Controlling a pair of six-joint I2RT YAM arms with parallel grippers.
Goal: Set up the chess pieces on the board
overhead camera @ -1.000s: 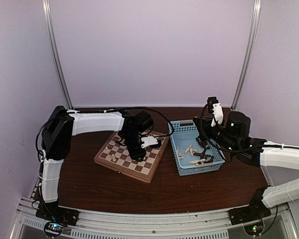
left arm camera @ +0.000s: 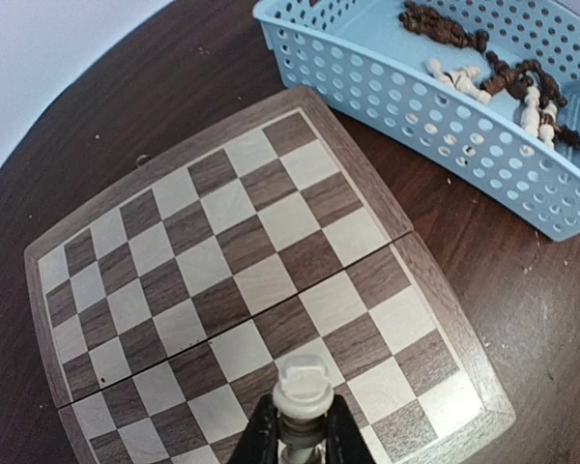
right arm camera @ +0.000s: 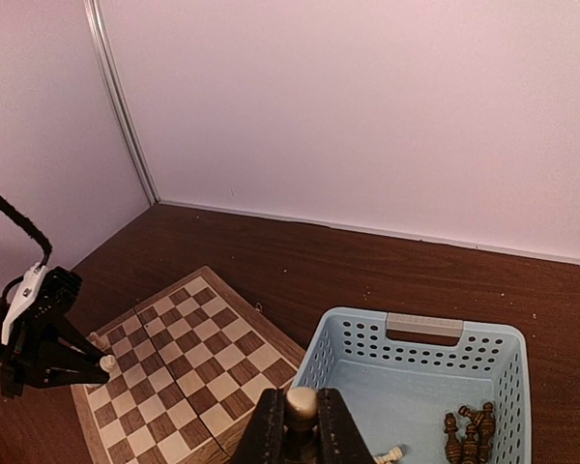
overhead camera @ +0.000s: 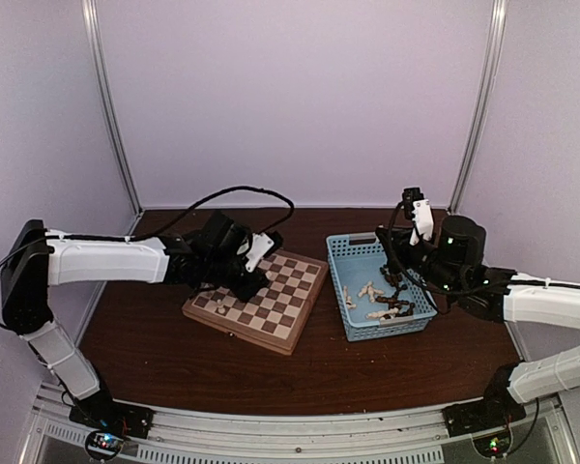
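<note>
The brown-and-cream chessboard lies on the table, left of centre. Above its squares, my left gripper is shut on a white chess piece; the piece's lower part is hidden by the fingers. A pale piece stands near the board's left corner. At the basket's far-left side, my right gripper is raised and shut on another white piece, only its rounded end showing. The light blue basket holds several white pieces and dark brown pieces, lying loose.
The basket stands just right of the board, with a narrow strip of table between them. In front of both, the dark wooden table is clear. Pale walls enclose the back and sides.
My left arm has swung left across the board, from its right-middle part toward its centre-left, and its hand has turned. The right arm, basket and board have stayed put.
</note>
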